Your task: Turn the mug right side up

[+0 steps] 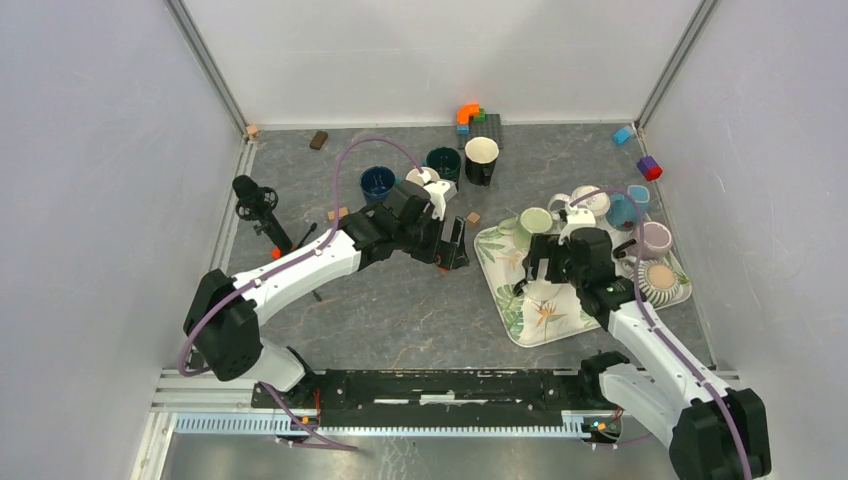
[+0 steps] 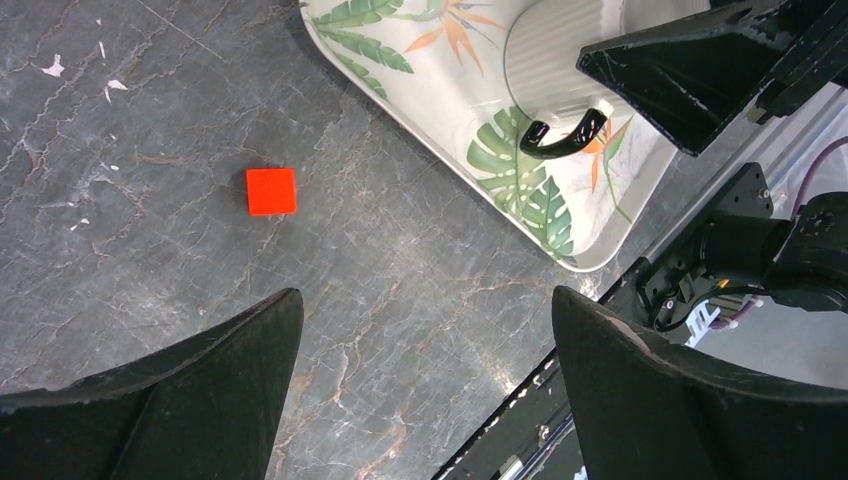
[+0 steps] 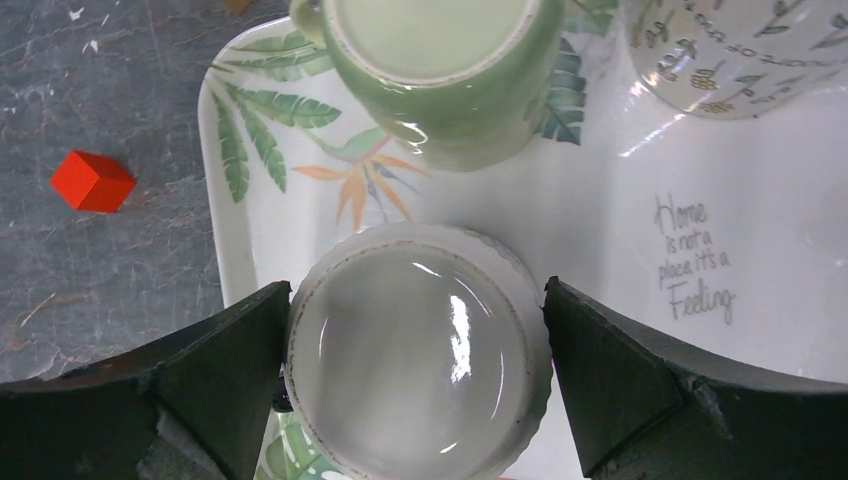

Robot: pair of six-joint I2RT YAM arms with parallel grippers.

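Observation:
An upside-down white mug lies on the leaf-patterned tray, its pale round bottom facing up and a black handle at its side. My right gripper is open over it, with a finger on either side of the mug's body in the right wrist view. My left gripper stands open left of the tray, over bare table and a small red block.
A green mug, a printed mug and other cups crowd the tray's back and right. Dark mugs stand at the table's back. The front-middle of the table is clear.

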